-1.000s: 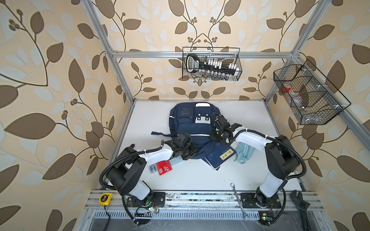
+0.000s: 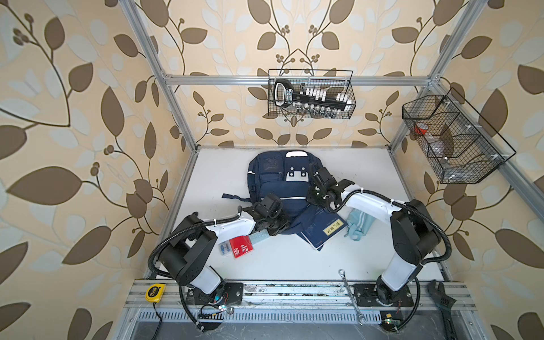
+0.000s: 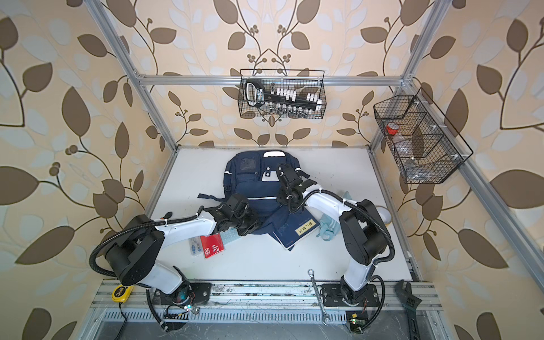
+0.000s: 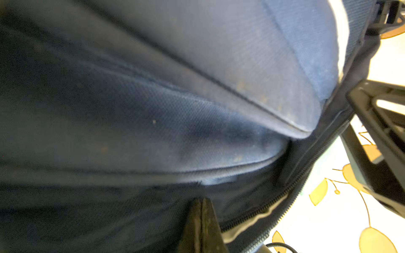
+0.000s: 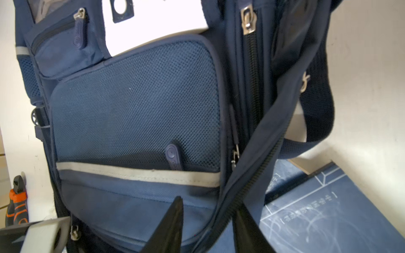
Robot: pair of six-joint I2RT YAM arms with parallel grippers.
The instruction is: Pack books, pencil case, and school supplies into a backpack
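Observation:
The navy backpack (image 2: 283,187) lies on its back with its bottom opening toward me. In the left wrist view my left gripper is shut, its fingertips together against dark cloth inside the zipped opening. My right gripper stands open, its two fingers on either side of a zipper-edged flap (image 5: 253,164). A dark blue book (image 2: 323,227) lies partly under the cloth, in front and to the right. Beside it rests a pale teal pencil case (image 2: 358,222). A red packet (image 2: 240,246), a light blue item (image 2: 260,236) and a small clear packet (image 2: 225,248) lie by my left gripper.
A wrench (image 2: 351,295) sits on the front rail, with a yellow tape measure (image 2: 154,292) to the left and an adjustable wrench (image 2: 442,300) to the right. Bare white table (image 2: 221,170) shows left of the backpack. Wire baskets hang high behind.
My right gripper has shifted slightly left, and the backpack's upper part has edged left with it. The left arm and the loose supplies look unmoved.

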